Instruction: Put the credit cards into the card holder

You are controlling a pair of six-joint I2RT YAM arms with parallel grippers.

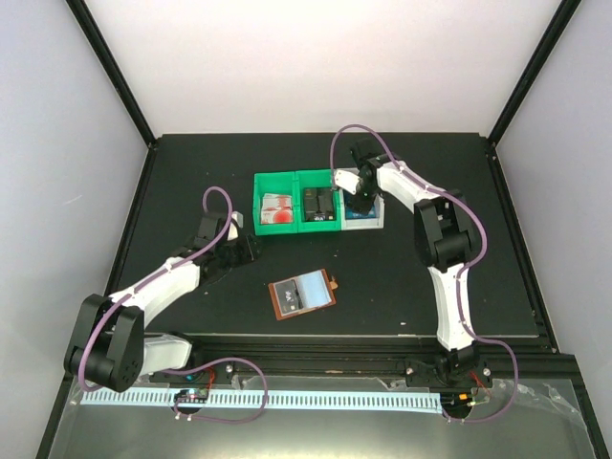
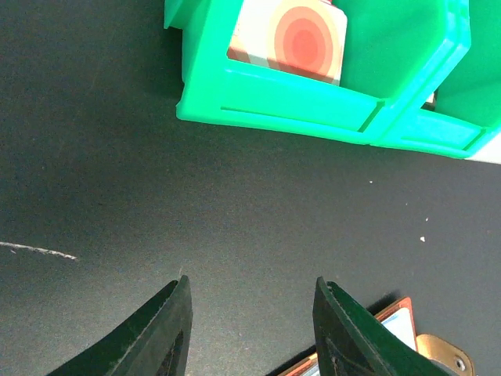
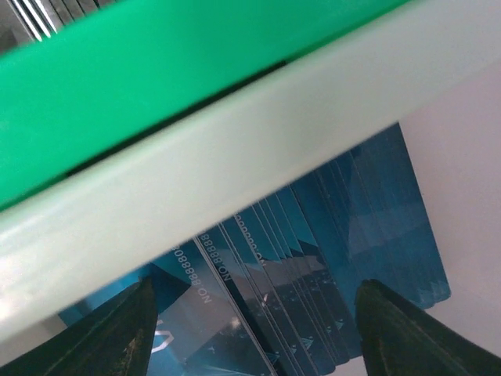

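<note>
A brown card holder [image 1: 302, 294] lies spread on the dark table, a black card [image 1: 288, 297] in its left half and a pale clear pocket on its right. In the left wrist view only a corner of the holder [image 2: 403, 321] shows. My left gripper is open over bare table, in front of the green bins and behind the holder. Blue credit cards [image 3: 258, 274] lie overlapped in the white bin. Over them my right gripper is open, its fingers [image 3: 137, 313] apart with cards visible between; whether they touch the cards is unclear.
Two green bins [image 1: 296, 179] stand left of the white bin [image 1: 379, 212]. Red-and-white cards [image 1: 276, 209] fill one, black cards [image 1: 318, 205] the other. The bin walls rise close to my right gripper. Table around the holder is clear.
</note>
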